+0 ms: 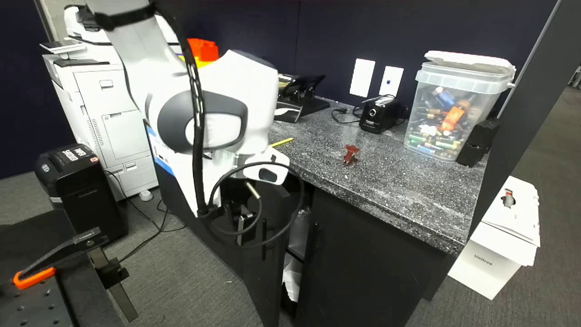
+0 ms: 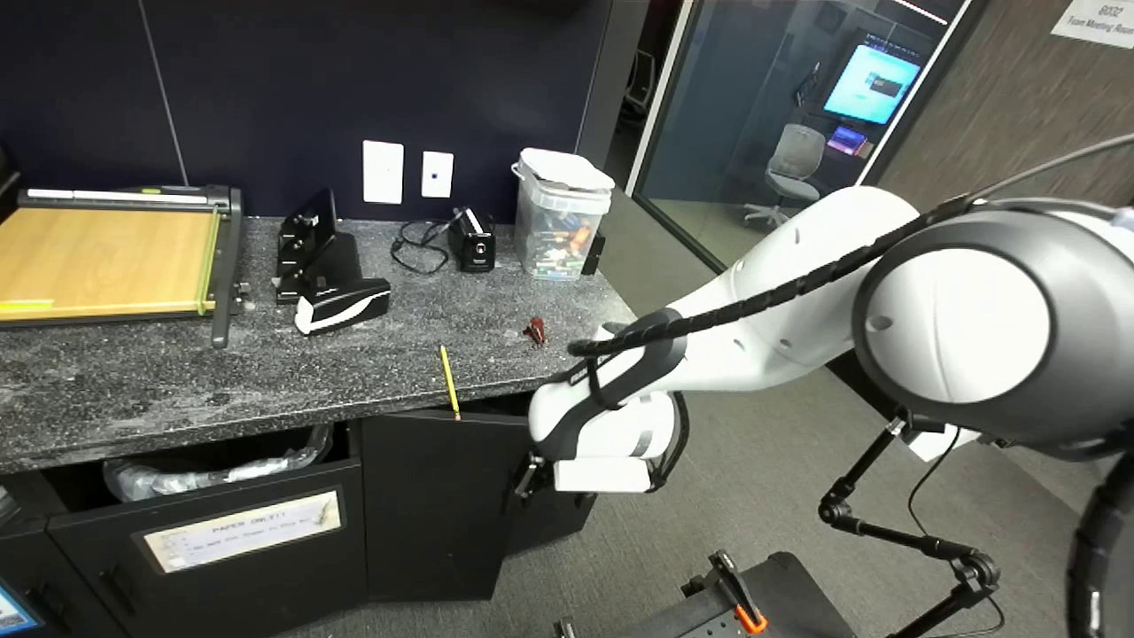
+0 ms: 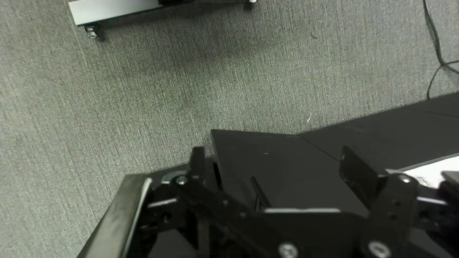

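Observation:
A black cabinet door (image 1: 262, 278) stands ajar below the grey counter, its upright handle (image 1: 265, 240) near the free edge. My gripper is open and points downward. In the wrist view its two black fingers (image 3: 197, 163) are spread wide above the door, with the dark handle (image 3: 260, 193) showing in the gap farther below. No object is held. In exterior view 1 the white arm (image 1: 245, 92) and a cable loop cover much of the gripper, beside the door's upper part; whether it touches the door cannot be told.
A yellow pencil (image 2: 449, 381) lies at the counter's front edge and overhangs it. A red clip (image 2: 537, 330), a black sharpener (image 2: 470, 243) and a clear battery bucket (image 2: 555, 229) stand farther in. Beside the counter is a white box (image 1: 493, 245). Open carpet (image 3: 172, 99) lies before the cabinets.

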